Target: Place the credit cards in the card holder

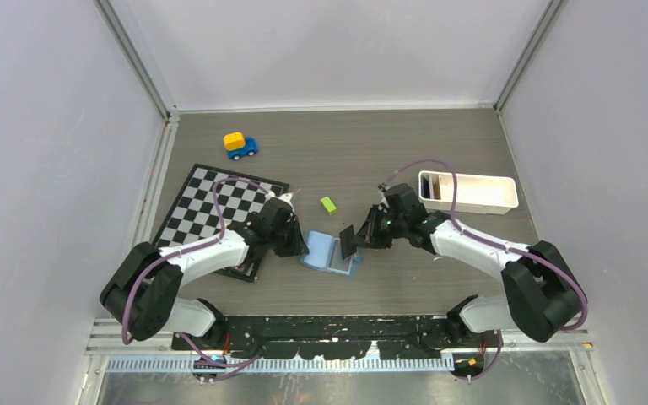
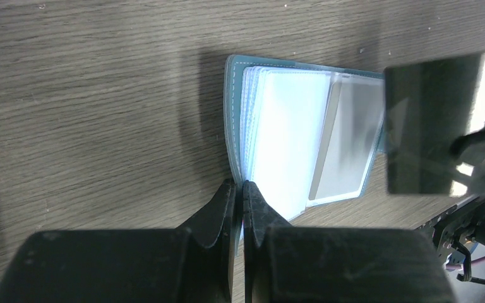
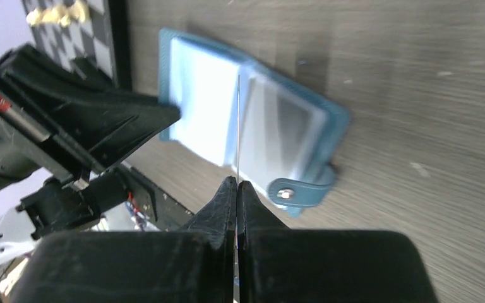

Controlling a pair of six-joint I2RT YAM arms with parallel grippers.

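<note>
The light-blue card holder lies open on the table, its white inner sleeves facing up. My left gripper is shut on the holder's left edge. A dark credit card is pinched in my right gripper, which hangs above the holder's right half. In the left wrist view the card stands over the holder's right side and hides its strap. Seen edge-on in the right wrist view, the card is a thin upright line rising from the right gripper's fingertips, across the holder's middle.
A white box with dark cards at its left end stands at the right. A green block lies behind the holder. The chessboard is on the left, with a toy truck behind it. The table's back middle is clear.
</note>
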